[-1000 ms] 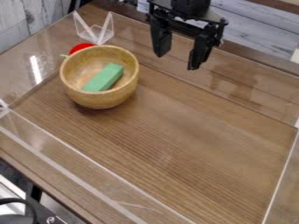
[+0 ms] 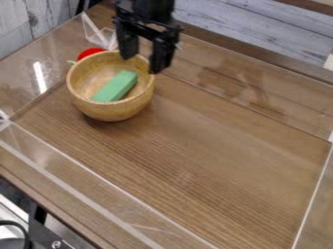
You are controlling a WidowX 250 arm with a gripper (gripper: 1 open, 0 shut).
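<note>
My gripper [image 2: 142, 44], black and motion-blurred, hangs at the top centre over the back rim of a wooden bowl [image 2: 111, 108]; it is open, as far as the blur shows. A green block [image 2: 116, 86] lies inside the bowl. A red object [image 2: 92, 54] sits behind the bowl at the left, partly hidden by it.
The wooden table [image 2: 221, 165] is clear to the right and in front of the bowl. Its edges show at the top left and far right, and black cables or parts lie at the lower left.
My gripper has moved left from the right part of the table to above the bowl. The bowl, green block and red object stay where they were.
</note>
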